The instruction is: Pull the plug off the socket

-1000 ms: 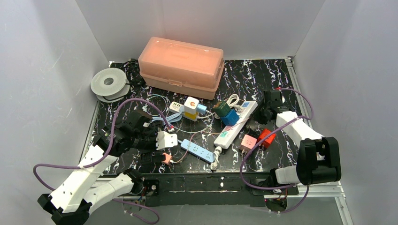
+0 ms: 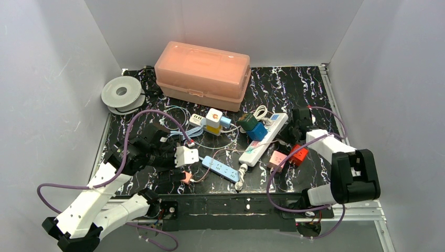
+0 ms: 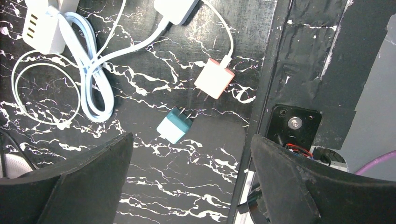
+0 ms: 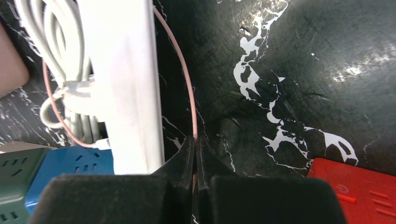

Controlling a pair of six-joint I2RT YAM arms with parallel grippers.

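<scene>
The pink cable [image 4: 186,74] runs past the white power strip [image 4: 123,84] in the right wrist view. My right gripper is shut on this cable, to one side of the strip. A salmon-pink plug [image 3: 214,78], with a white cable end attached, lies loose with its prongs showing in the left wrist view. Beside it is a teal plug [image 3: 175,125], likewise unplugged. Above them my left gripper hangs open, its fingers wide apart and empty. A light blue power strip [image 2: 220,169] lies near the table's front edge.
Blue [image 2: 257,132] and green [image 2: 248,122] cubes sit against the white strip. Red [image 2: 298,155] and pink [image 2: 277,161] cubes lie in front of the right gripper. A big orange box [image 2: 202,73] fills the back; a white spool [image 2: 122,91] stands back left.
My right gripper has shifted slightly toward the table's front, and the pink cable over the white strip has shifted with it. The left arm has stayed still.
</scene>
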